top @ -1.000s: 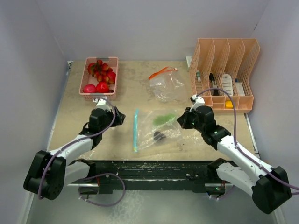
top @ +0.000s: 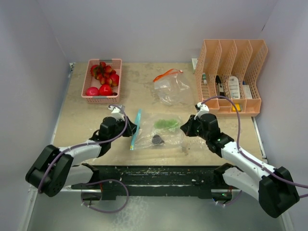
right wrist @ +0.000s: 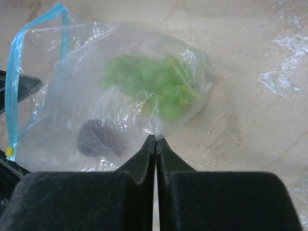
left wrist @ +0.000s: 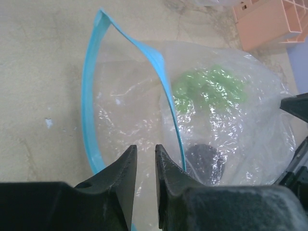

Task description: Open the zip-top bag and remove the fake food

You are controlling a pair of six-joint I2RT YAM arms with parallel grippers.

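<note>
The clear zip bag point(top: 149, 126) lies mid-table, its blue zip strip point(left wrist: 88, 106) toward my left arm. In the left wrist view the two blue lips stand apart, so the mouth gapes. Through the film show green fake grapes point(right wrist: 149, 79) and a dark round piece point(right wrist: 98, 138). At the mouth, my left gripper is part open, its fingers between the lips with nothing visibly held. My right gripper is shut at the bag's closed end, where the film gathers into its fingertips.
A pink basket point(top: 101, 99) of red fake fruit stands at back left. Behind the bag lies another clear bag with an orange zip point(top: 168, 74). The peach divided organizer point(top: 236, 107) fills the back right. Bare table surrounds the bag.
My left gripper has moved right and toward the front, up to the bag's mouth. The bag has shifted slightly left and its strip now slants more. The right arm has barely moved.
</note>
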